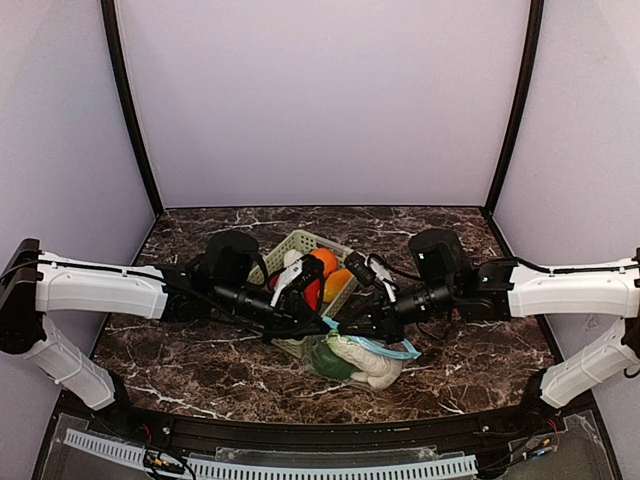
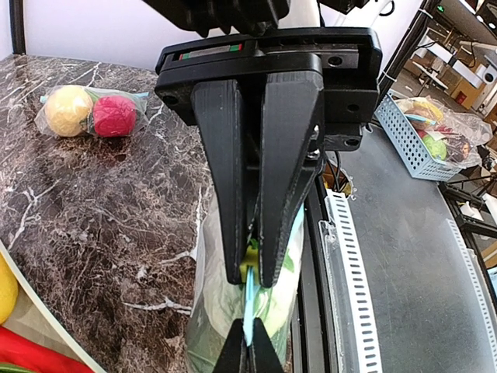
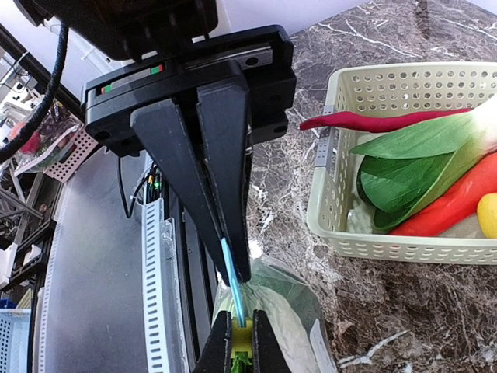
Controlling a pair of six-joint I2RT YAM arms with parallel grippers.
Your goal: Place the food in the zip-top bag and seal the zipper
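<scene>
The zip top bag lies near the table's front middle, its clear film around a dark green food and a whitish one. Along its top runs a light blue zip strip. My left gripper is shut on one end of that thin strip; the right wrist view shows the strip between its fingertips. Close by on the right, my right gripper is shut on a yellow-green zip slider, seen also in the left wrist view. How far the zip is closed cannot be told.
A pale basket of mixed produce stands behind the left arm. Another clear bag with a yellowish and a red round item lies on the table, hidden in the top view. The front rail runs close to the bag.
</scene>
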